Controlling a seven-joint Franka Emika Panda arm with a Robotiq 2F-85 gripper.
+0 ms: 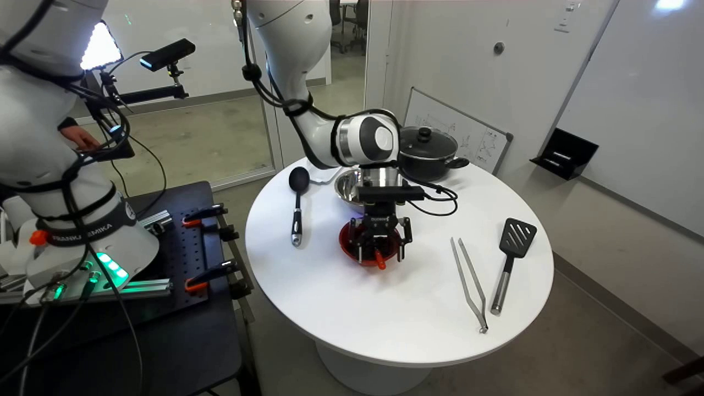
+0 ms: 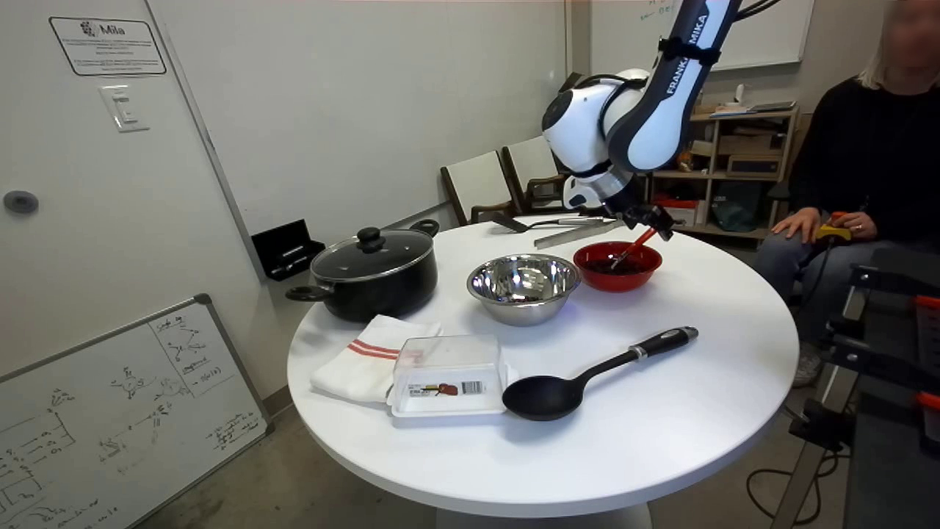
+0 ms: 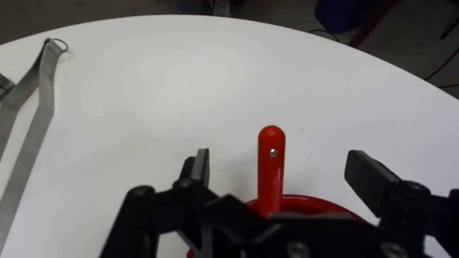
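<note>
A utensil with a red handle (image 3: 271, 167) leans in the red bowl (image 2: 617, 281), its handle sticking out over the rim; the bowl holds something dark. My gripper (image 1: 381, 256) is open above the bowl. In the wrist view the handle stands between the spread fingers, with clear space on both sides and nearer the left one. The bowl (image 3: 307, 202) is mostly hidden there by the gripper's body. A steel bowl (image 2: 523, 291) stands beside the red one.
Metal tongs (image 1: 472, 284) and a slotted spatula (image 1: 515, 247) lie to the right in exterior view 1. A black spoon (image 2: 564, 395), clear plastic box (image 2: 449, 379), folded towel (image 2: 366, 353) and lidded pot (image 2: 374, 273) are also on the table (image 1: 369, 317). Its front part is bare.
</note>
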